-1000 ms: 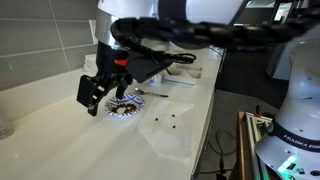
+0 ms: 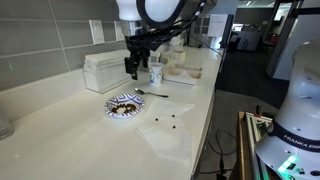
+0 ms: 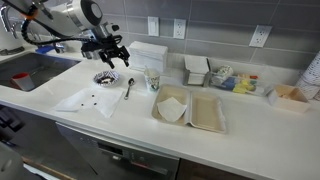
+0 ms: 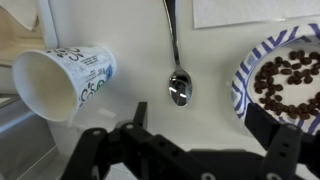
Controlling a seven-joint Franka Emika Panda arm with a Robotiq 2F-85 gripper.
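Note:
My gripper is open, its dark fingers wide apart with nothing between them. It hangs above the counter near a metal spoon (image 4: 180, 86), whose bowl end lies just ahead of the gap in the wrist view. To the right there, a blue-patterned plate (image 4: 240, 88) holds dark brown beans (image 4: 285, 85). A white printed cup (image 4: 88, 78) is on the left. Exterior view 1 has the gripper (image 2: 142, 68) above and behind the plate (image 2: 124, 106), close to the cup (image 2: 156, 72) in the picture. The spoon (image 3: 129, 87) lies between plate and cup in exterior view 2.
White paper sheets (image 3: 88, 101) lie in front of the plate, with a few dark bits on them. Two shallow trays (image 3: 207, 112), a white box (image 3: 148, 54) and a basket (image 3: 290, 97) also occupy the counter. The counter's right part is mostly clear.
The arm has moved away from exterior view 1's camera, going from above the counter left of the plate to beyond it, towards spoon and cup. Objects on the counter appear unmoved.

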